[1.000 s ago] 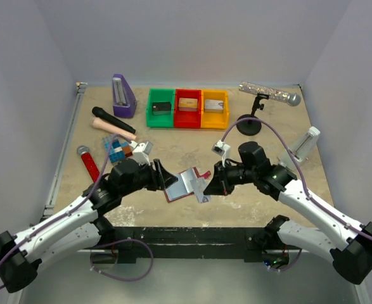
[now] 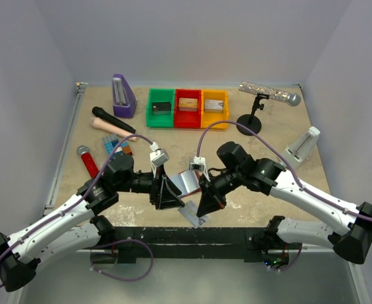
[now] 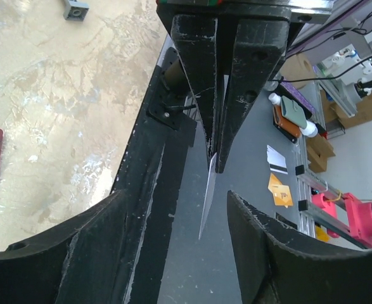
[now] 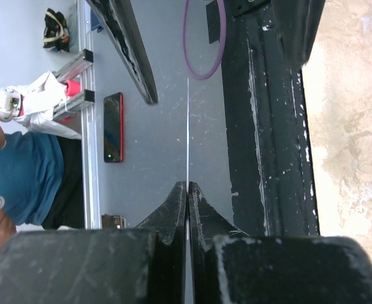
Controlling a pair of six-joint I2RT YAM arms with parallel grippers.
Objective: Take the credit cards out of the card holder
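Note:
Thin and seen edge-on, a pale translucent card (image 4: 187, 136) sticks out from my right gripper, which is shut on it. From above, the card (image 2: 191, 215) slants over the table's front edge, between the two grippers. My left gripper (image 2: 180, 200) is open, its fingers (image 4: 135, 57) standing either side of the card's free end without visible contact. In the left wrist view the card (image 3: 207, 199) points down between the open fingers. The card holder (image 2: 186, 182), red-edged and lying open, is on the table behind the grippers, partly covered by them.
Green, red and yellow bins (image 2: 187, 120) stand at the back, each with something inside. A microphone on a black stand (image 2: 251, 120) is at back right. Blue blocks (image 2: 113, 146) and a red microphone (image 2: 89, 163) lie left. The middle of the table behind the holder is clear.
The right gripper has carried the card from beside the holder toward the front left. The left gripper has moved right and forward, and the two now stand close together.

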